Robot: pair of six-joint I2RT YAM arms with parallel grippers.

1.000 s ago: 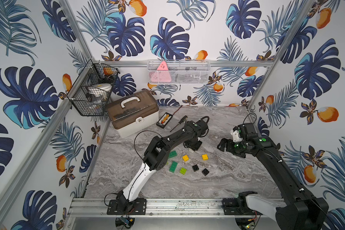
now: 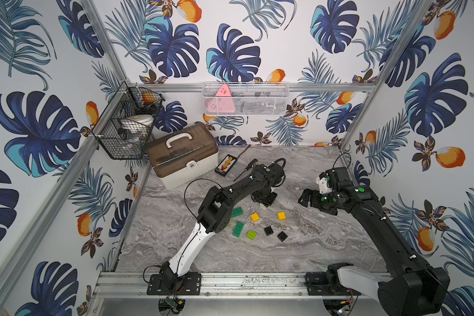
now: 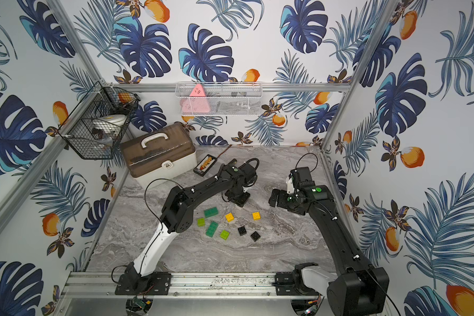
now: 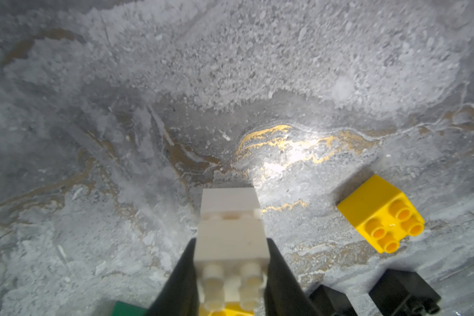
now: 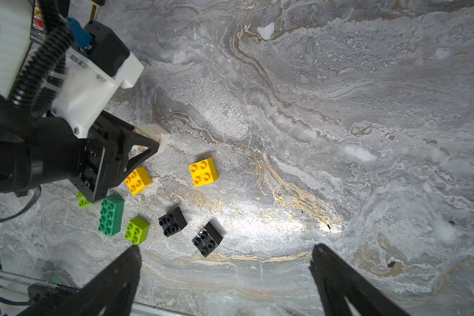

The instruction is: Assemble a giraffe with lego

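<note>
A white piece (image 4: 230, 239), apparently two stacked bricks with studs facing me, is between the fingers of my left gripper in the left wrist view. The fingers lie close against its sides; whether they grip it is unclear. From the right wrist view, the white piece (image 5: 160, 137) shows at the left fingertips. Close by are two yellow bricks (image 5: 202, 172) (image 5: 138, 180), two black bricks (image 5: 172, 221) (image 5: 207, 239), light green bricks (image 5: 137, 230) and dark green bricks (image 5: 111, 215). My right gripper is wide open above bare table, empty.
A brown-lidded toolbox (image 2: 183, 155) and a small black tray (image 2: 226, 164) stand at the back left. A small screwdriver (image 2: 246, 171) lies partly behind the left arm. The table's right half (image 5: 363, 158) is clear below my right gripper.
The left gripper has shifted very slightly in the top left view. Loose bricks and right arm look essentially unchanged.
</note>
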